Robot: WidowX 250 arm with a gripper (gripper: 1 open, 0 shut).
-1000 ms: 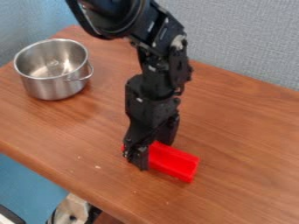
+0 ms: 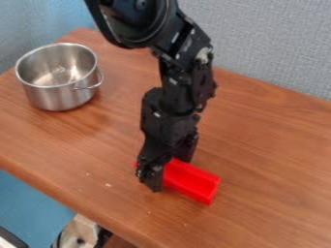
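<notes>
A red block (image 2: 192, 182) lies on the wooden table near the front middle. The black gripper (image 2: 154, 172) reaches down from above with its fingertips at the block's left end, one finger in front of it. The arm hides that end, and I cannot tell whether the fingers are closed on the block.
A steel pot (image 2: 52, 92) stands at the back left of the table. The table's right side is clear. Its front left edge drops to a blue floor, and a grey wall stands behind.
The upper arm has shifted slightly. The gripper's fingertips and the red block stay in about the same place.
</notes>
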